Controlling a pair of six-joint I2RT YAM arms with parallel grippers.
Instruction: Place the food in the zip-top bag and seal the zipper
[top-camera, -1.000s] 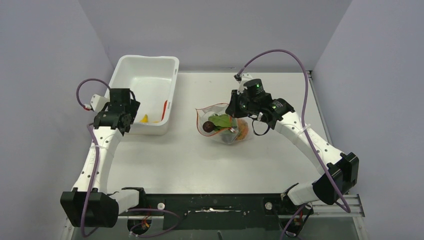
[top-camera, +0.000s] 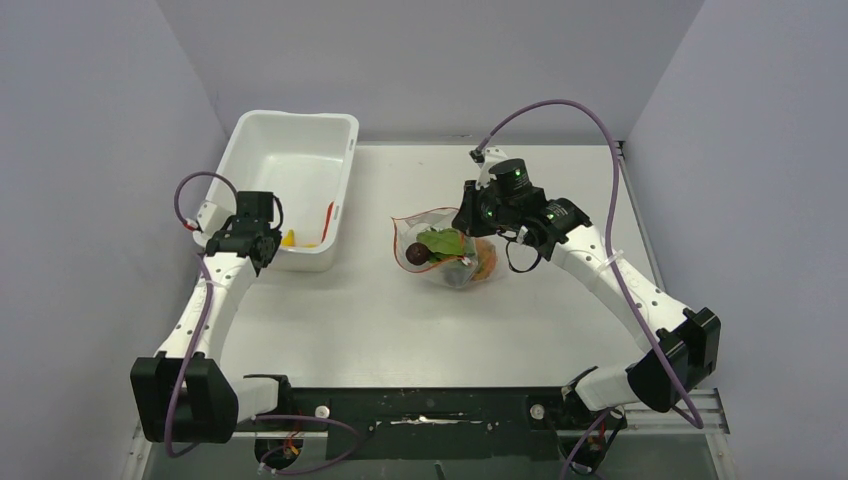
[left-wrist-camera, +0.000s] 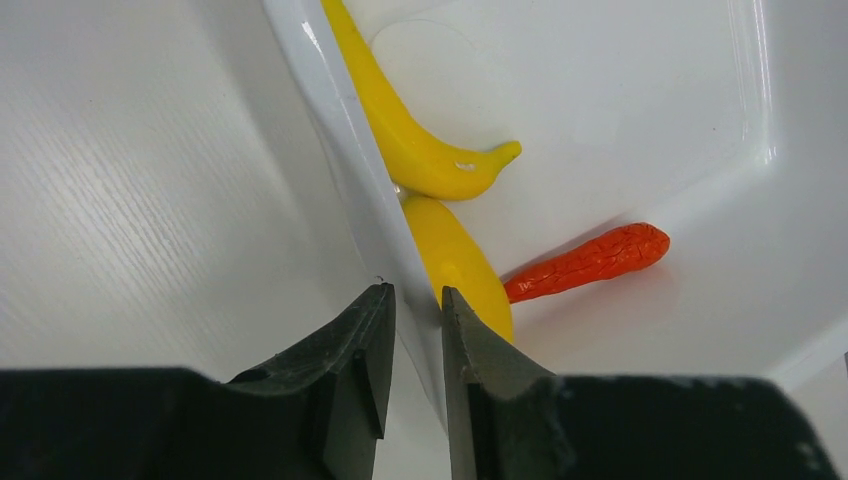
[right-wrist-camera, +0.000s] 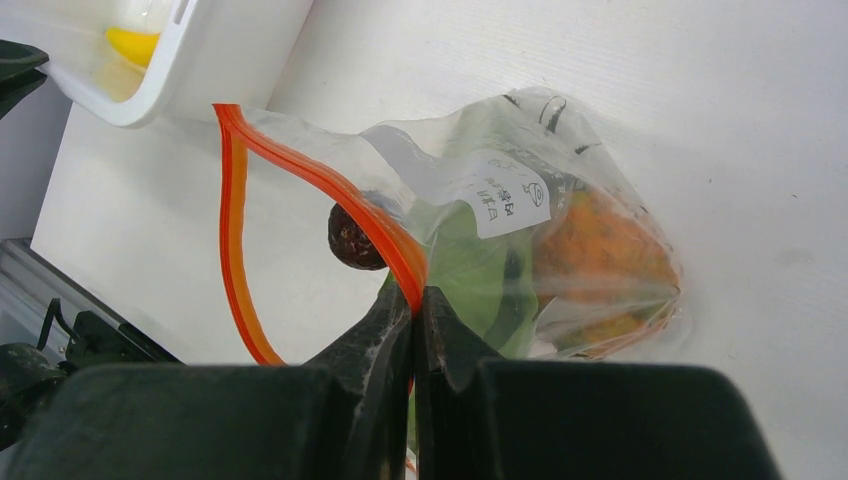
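The clear zip top bag (top-camera: 455, 277) lies mid-table, its orange-edged mouth held wide on the left side. Inside are a dark round food (right-wrist-camera: 352, 240), a green leaf (top-camera: 443, 242) and an orange-brown food (right-wrist-camera: 602, 265). My right gripper is shut on the bag's orange zip edge (right-wrist-camera: 320, 175). Over the near wall of the white bin (left-wrist-camera: 385, 185) stands my left gripper, partly open, with the rim seen in its gap and no food between its fingers. A yellow banana (left-wrist-camera: 425, 150), a yellow oval food (left-wrist-camera: 455, 260) and a red one (left-wrist-camera: 590, 262) lie in the bin.
The bin fills the table's back left, beside the left side wall. Bare table (top-camera: 330, 340) lies in front of the bin and bag. The table to the right of the bag is also clear, apart from my right arm above it.
My left gripper has shifted right and a little toward the front over the bin's near wall. The right arm, the bag and its food look the same.
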